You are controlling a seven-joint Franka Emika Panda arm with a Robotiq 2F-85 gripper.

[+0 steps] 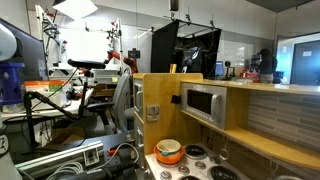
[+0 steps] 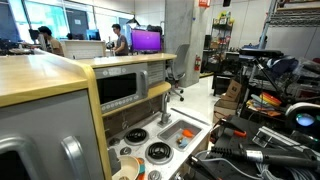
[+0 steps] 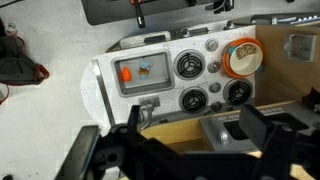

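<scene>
Seen from above in the wrist view, my gripper stands open, its dark fingers wide apart at left and right of the lower frame. Nothing shows between them. The toy stove-and-sink top lies below, apart from the gripper. In its grey sink [image 3: 150,88] are an orange item [image 3: 126,75] and a small blue-and-orange item [image 3: 143,71]. A cream bowl with an orange pot [image 3: 241,58] sits at the stove's far right corner; exterior view 1 shows the cream bowl [image 1: 168,146] resting in or on the orange pot.
Round black burners [image 3: 189,65] surround the pot's side of the stove. A silver microwave [image 1: 204,103] stands on a wooden shelf [image 1: 255,137] behind the counter. In the wrist view, a faucet [image 3: 148,104] rises at the sink's edge. Floor with a black-and-red item on it lies left of the counter.
</scene>
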